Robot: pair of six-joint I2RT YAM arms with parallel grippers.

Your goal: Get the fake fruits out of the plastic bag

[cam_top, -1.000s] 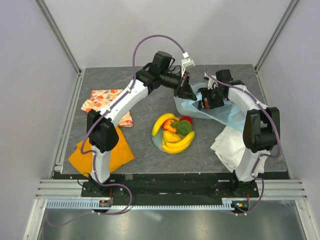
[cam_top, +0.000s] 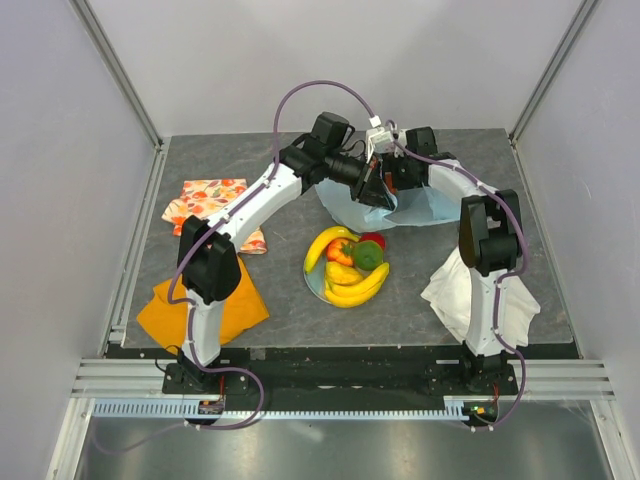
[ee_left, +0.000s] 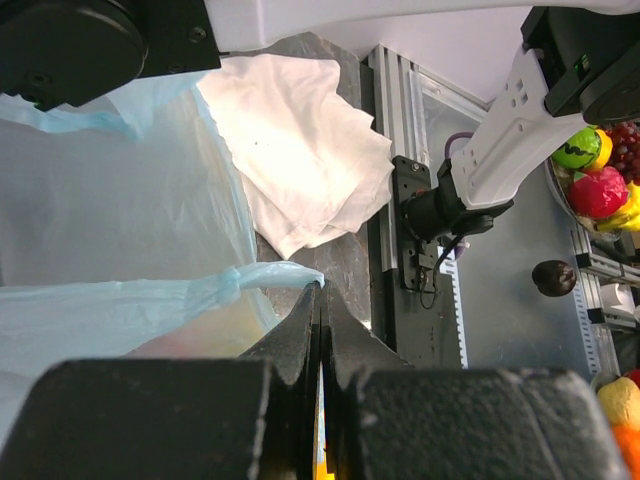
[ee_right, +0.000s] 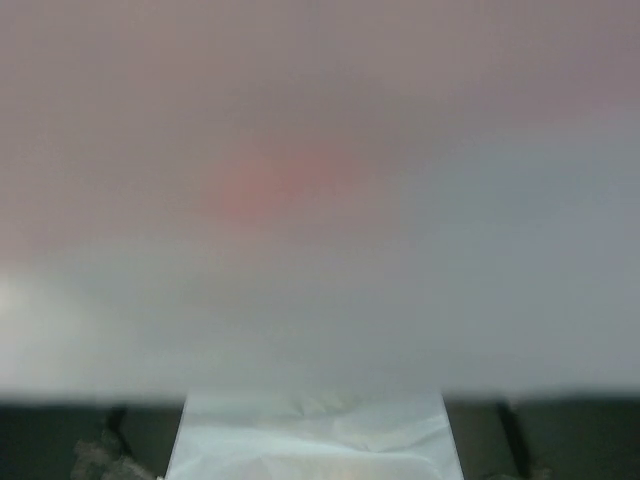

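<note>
The pale blue plastic bag (cam_top: 435,208) lies open at the back of the table. My left gripper (cam_top: 375,195) is shut at the bag's left side, with a thin fold of bag (ee_left: 150,310) at its fingertips in the left wrist view. My right gripper (cam_top: 400,170) is inside the bag at the back, beside an orange-red fruit mostly hidden by it. The right wrist view is blurred pale plastic and reddish shape, so its fingers are unclear.
A plate of fake fruits (cam_top: 345,295), with bananas, peppers and others, sits at the centre front. Patterned cloth (cam_top: 200,200) and orange cloth (cam_top: 230,310) lie left; white cloth (cam_top: 450,300) lies right.
My right arm has moved back and left, further into the bag, covering more of the orange fruit. My left gripper has shifted slightly down and right.
</note>
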